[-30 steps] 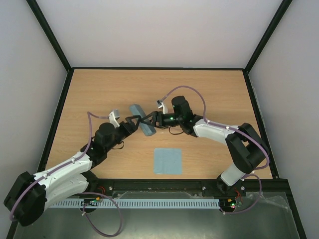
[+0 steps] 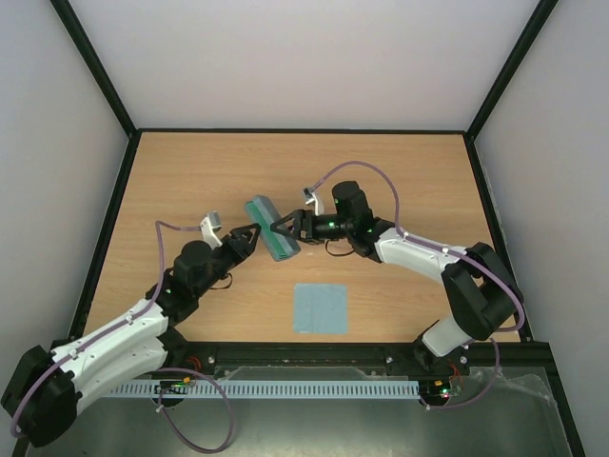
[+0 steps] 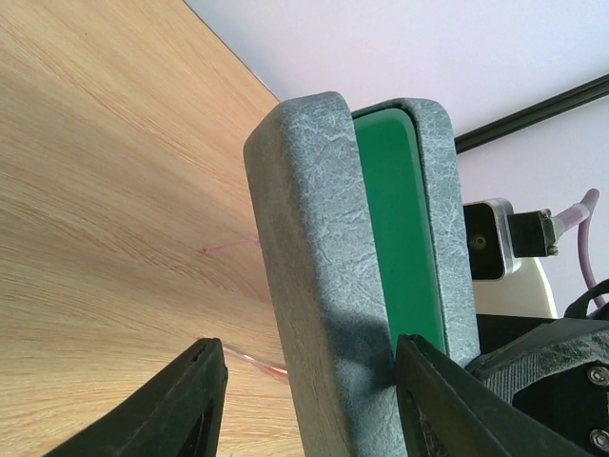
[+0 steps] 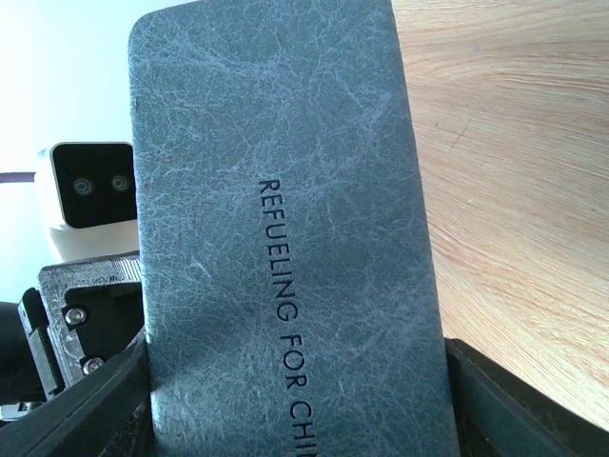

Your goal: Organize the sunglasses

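Note:
A blue-grey glasses case (image 2: 284, 246), with a green inside, stands parted between my two grippers above the table. In the right wrist view its outer face (image 4: 285, 238) with stamped lettering fills the middle, and my right gripper is shut across it. The left wrist view shows the green lining (image 3: 404, 228) between two grey slabs. My left gripper straddles the case's near part; its right finger (image 3: 419, 381) overlaps the edge by the opening, while a gap shows beside its left finger (image 3: 195, 400). No sunglasses are visible.
A light blue cloth (image 2: 321, 307) lies flat near the table's front edge. Bare wooden table (image 2: 190, 171) surrounds the case at the back and sides. Both forearms reach in from the front corners, their grippers close together.
The case was closed and grey from above; now it shows a green strip along its length. The left gripper has shifted slightly left, and the right arm slightly right.

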